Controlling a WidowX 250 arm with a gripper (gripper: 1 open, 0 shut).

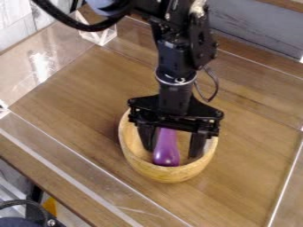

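Note:
A pale wooden bowl [173,173] sits on the wooden table in the middle of the camera view. A purple eggplant-like object [165,151] lies inside it, long side pointing toward the front. My black gripper [172,140] hangs over the bowl with its fingers apart, open, reaching down on either side of the purple object. Whether the fingertips touch it cannot be seen clearly.
The wooden table [77,102] is clear to the left and right of the bowl. A white bracket stands at the back left. A pale wall borders the back right, and cables show at the lower left edge.

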